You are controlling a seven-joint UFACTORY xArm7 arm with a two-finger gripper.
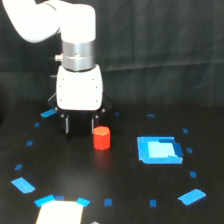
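Note:
A small red block (pixel 101 139) with a rounded or many-sided outline rests on the dark table, left of the middle. My gripper (pixel 81 124) hangs from the white arm just up and to the left of it, fingers pointing down and spread apart. No object shows between the fingers. The right finger (pixel 96 122) overlaps the block's upper left edge in this view; whether they touch, I cannot tell. On the right lies a blue square tray (pixel 143 144) with a white patch inside.
Blue tape marks (pixel 23 185) and small blue squares dot the dark table. A pale object (pixel 60 213) is cut off at the bottom left edge. Bare table lies between the block and the tray and in front of them.

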